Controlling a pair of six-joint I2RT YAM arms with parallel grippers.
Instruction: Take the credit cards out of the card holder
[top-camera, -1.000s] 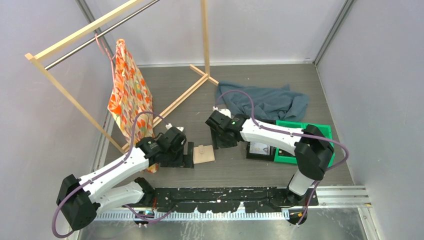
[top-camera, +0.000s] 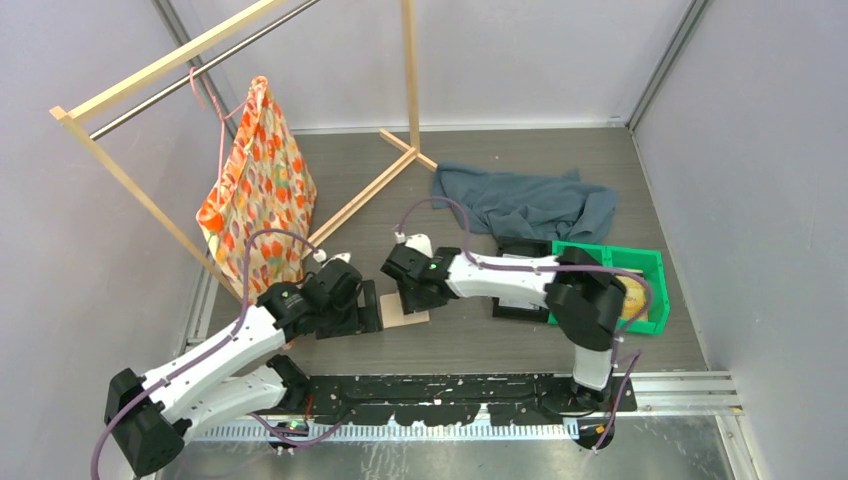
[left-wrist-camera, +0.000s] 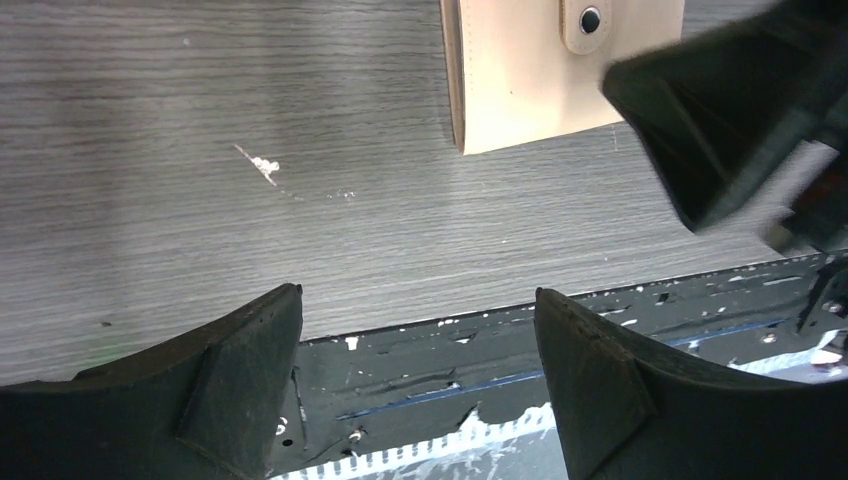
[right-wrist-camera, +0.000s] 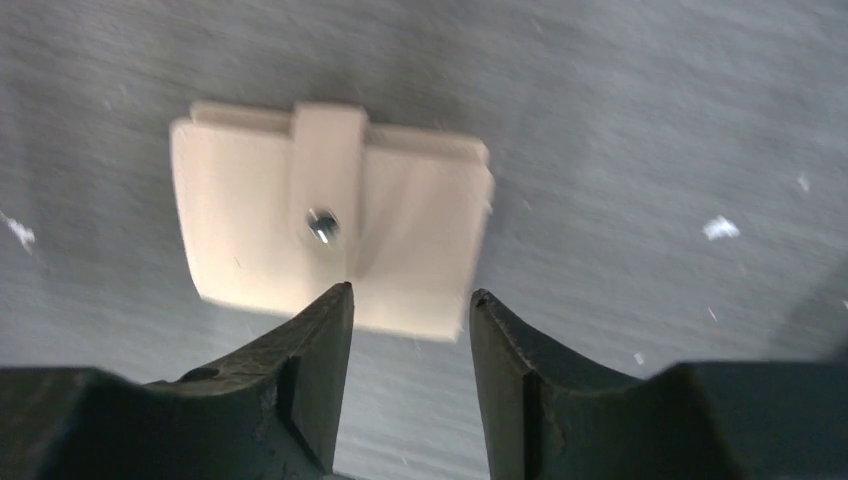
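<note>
A tan card holder (top-camera: 405, 315) with a snap strap lies on the floor at centre; in the right wrist view the holder (right-wrist-camera: 410, 230) is blurred, flap side up, and in the left wrist view it (left-wrist-camera: 520, 90) sits at the top. No cards can be made out. My left gripper is open at the holder's left, fingers empty. My right gripper hangs over the holder, part open, with nothing visible between its fingers.
An orange patterned garment (top-camera: 260, 180) hangs from a hanger on a wooden rack at the left. A blue cloth (top-camera: 530, 205), a black tray (top-camera: 515, 310) and a green bin (top-camera: 655, 300) are at the right. Bare floor surrounds the holder.
My right arm has swung left over the card holder from the right side. The left arm has shifted slightly left, and the hanging garment looks wider.
</note>
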